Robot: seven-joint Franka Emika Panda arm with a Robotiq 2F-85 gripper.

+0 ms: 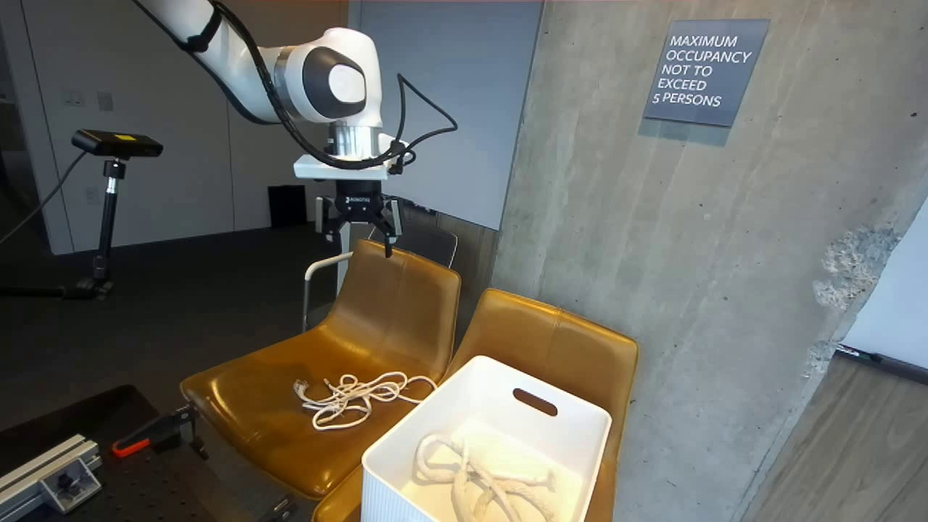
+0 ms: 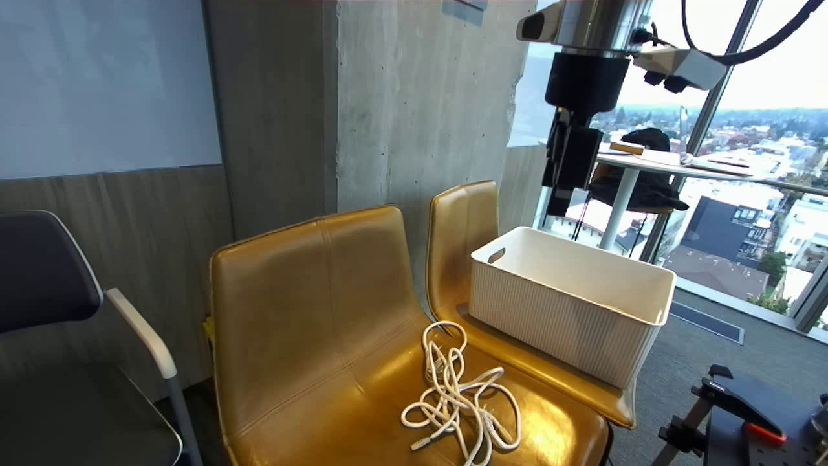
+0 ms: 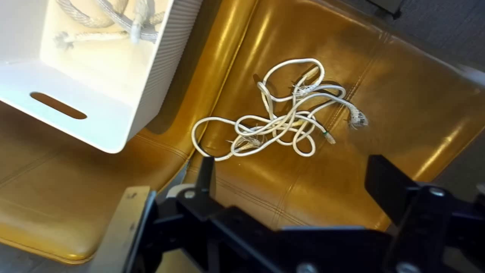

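Observation:
A tangle of thin white rope lies loose on the seat of the left tan chair; its frayed ends show in the wrist view, where the tangled rope is beyond the fingertips. Beside it, on the second chair, stands a white ribbed bin with handle cutouts. Thicker pale rope lies inside the bin. My gripper hangs in the air above the left chair, pointing down. It is open, a wide empty gap between its fingers, touching neither rope nor bin.
A dark armchair stands behind the left chair. The concrete wall rises behind both seats. A black table with a red-handled clamp is at the front left. Open air surrounds the gripper above the seats.

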